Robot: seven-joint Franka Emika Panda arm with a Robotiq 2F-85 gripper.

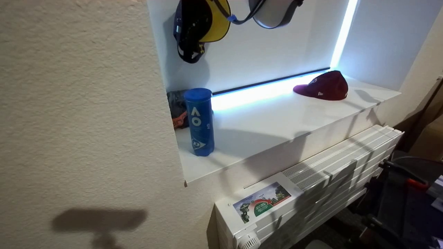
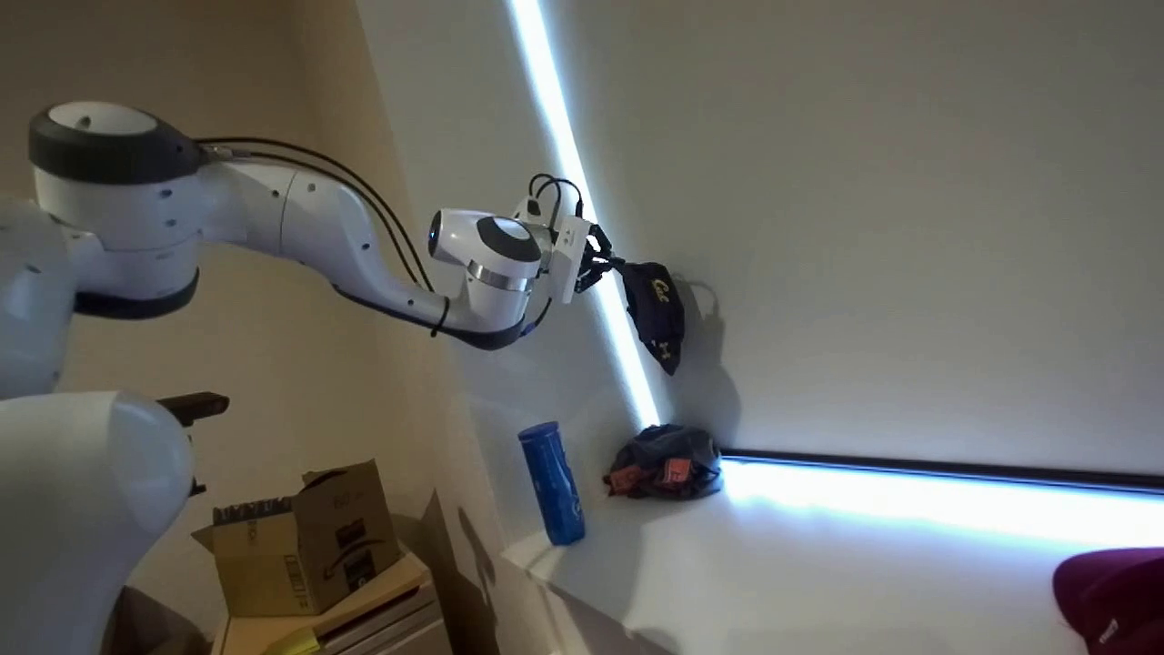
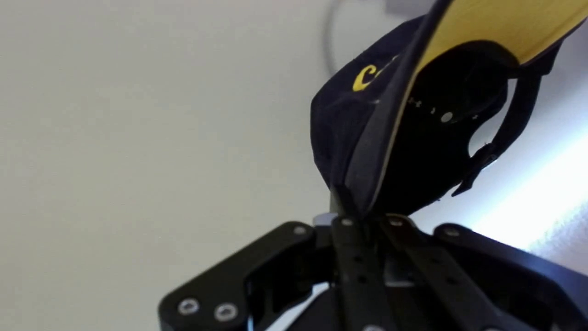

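Note:
Held in the air by its brim is a dark navy cap with yellow lettering and a yellow underside to the brim. My gripper is shut on the brim's edge, as the wrist view shows. From the side, the gripper points level toward the back panel, and the cap hangs off its fingertips. In the first exterior view the cap shows its yellow underbrim near the top left, while the fingers there are out of frame. The cap casts a shadow on the panel behind it.
Below stand a blue tube near the sill's left end and a grey-and-orange cap in the corner. A maroon cap rests at the sill's far end. Between them the white sill is clear. A radiator runs underneath.

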